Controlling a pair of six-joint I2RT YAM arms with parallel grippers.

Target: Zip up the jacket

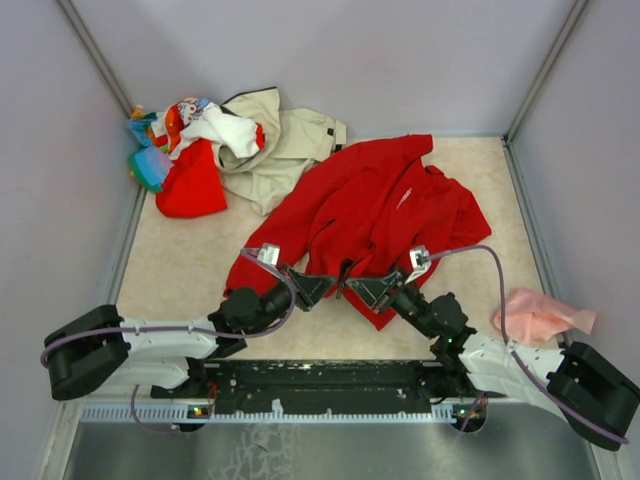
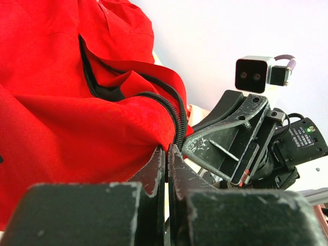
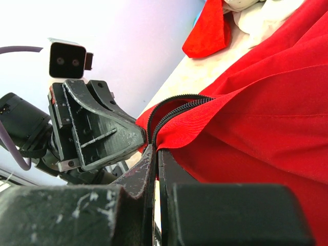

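The red jacket (image 1: 400, 210) lies spread on the table, its lower front edge raised between my grippers. In the left wrist view, two black zipper tapes (image 2: 171, 110) curve down to the fingertips of my left gripper, which is shut on that edge. In the right wrist view, the same zipper (image 3: 169, 114) runs down into my right gripper, also shut on the edge at the zipper's lower end. The two grippers face each other, nearly touching. The zipper's end fittings are hidden by the fingers.
A pile of clothes (image 1: 270, 150) in beige, white, red and blue fills the back left. A pink cloth (image 1: 540, 315) lies at the right. Bare table (image 1: 175, 260) shows on the left. Pale walls enclose the sides and back.
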